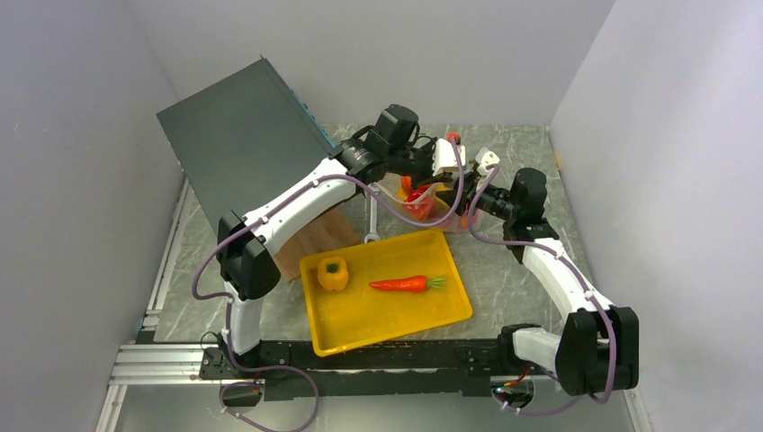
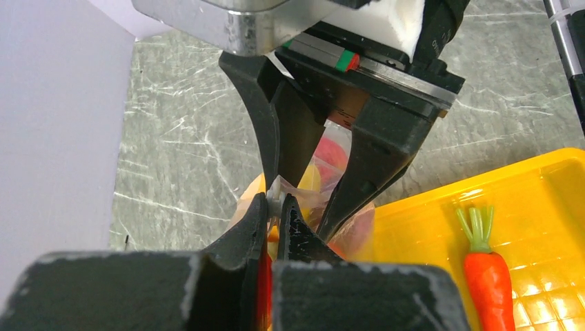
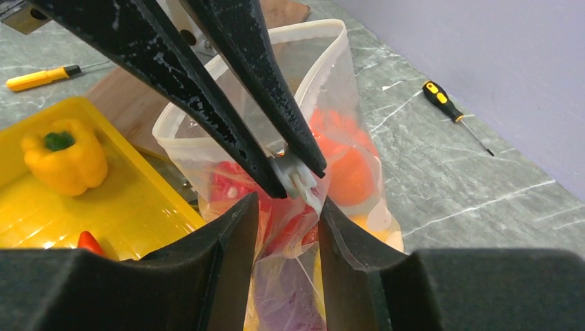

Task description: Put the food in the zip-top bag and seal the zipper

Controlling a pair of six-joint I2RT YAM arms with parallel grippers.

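Note:
The clear zip top bag stands with its mouth wide open. Red food and yellow food show through its film. My left gripper is shut on a pinch of the bag's rim. Just below that pinch, my right gripper has its fingers apart, one on each side of the bag's near wall. A yellow bell pepper and a carrot lie in the yellow tray. From above, the two arms hide much of the bag.
A wooden board and a wrench lie left of the bag. One screwdriver rests on the marbled table, and another, orange-handled one lies across from it. A dark panel leans at the left.

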